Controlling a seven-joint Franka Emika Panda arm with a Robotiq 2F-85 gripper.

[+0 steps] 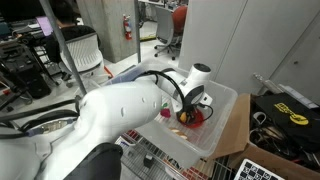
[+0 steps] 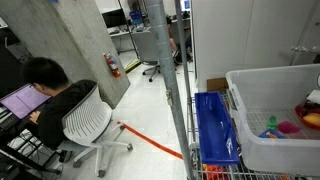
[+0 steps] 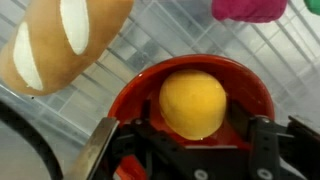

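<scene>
In the wrist view a round yellow-orange ball or fruit [image 3: 193, 104] rests inside a red bowl [image 3: 262, 92]. My gripper is at the bowl, its dark fingers [image 3: 238, 118] parted on either side of the round thing. The fingers look partly open, and whether they touch it cannot be made out. Exterior view 1 has the gripper [image 1: 188, 108] low inside the white bin, over the red bowl [image 1: 197, 117], with the orange thing [image 1: 183, 118] partly hidden beneath it.
Beside the bowl lie a brown-and-white bread-like toy [image 3: 60, 45] and a magenta item [image 3: 248, 8]. The clear-white bin [image 2: 265, 78] has high walls around everything. A cardboard box [image 1: 236, 128] flanks it, and a blue tray [image 2: 217, 130] stands outside.
</scene>
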